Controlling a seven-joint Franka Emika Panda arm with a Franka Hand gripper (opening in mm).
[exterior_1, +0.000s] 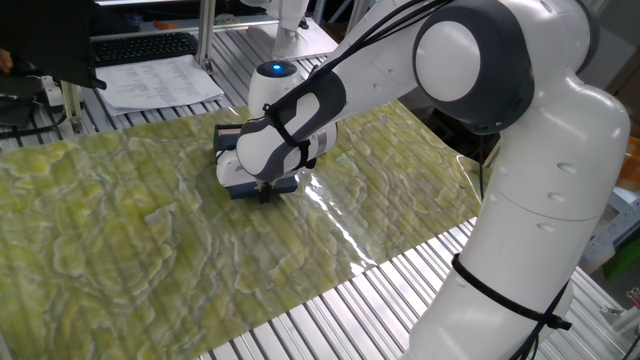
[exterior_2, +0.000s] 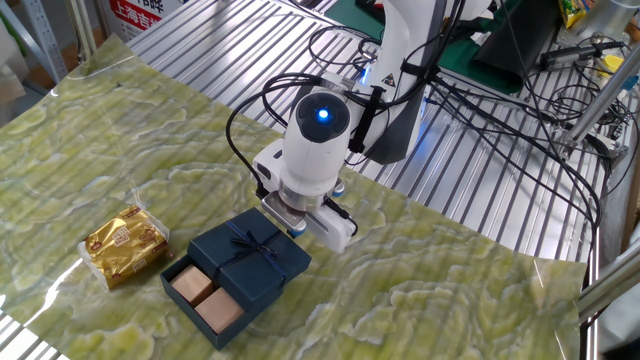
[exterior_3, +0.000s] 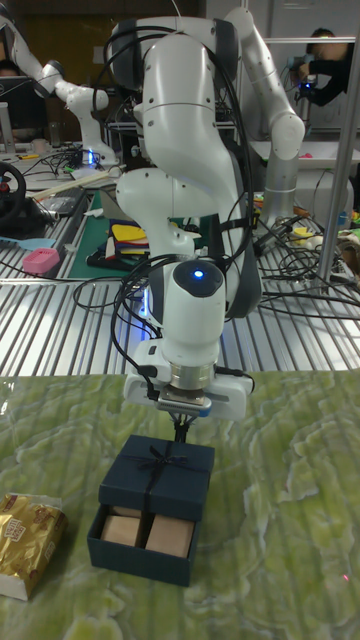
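A dark blue gift box (exterior_3: 138, 563) stands on the green marbled sheet, two tan blocks (exterior_3: 167, 534) showing in its uncovered front part. Its lid (exterior_3: 128, 461), tied with a dark ribbon bow (exterior_2: 250, 242), lies over the rear part, set back from the front. My gripper (exterior_3: 181, 433) points down at the lid's rear edge. Its dark fingers look close together, with nothing visible between them. In the first exterior view, the fingers (exterior_1: 264, 192) stand against or just beside the lid's rear side; contact is hard to tell. The second exterior view hides the fingertips.
A gold foil packet (exterior_2: 124, 246) lies beside the box, close to its open end. The green sheet (exterior_1: 110, 250) is otherwise clear over wide areas. Papers (exterior_1: 158, 82) and a keyboard (exterior_1: 140, 48) lie beyond the sheet. Loose cables hang around my arm.
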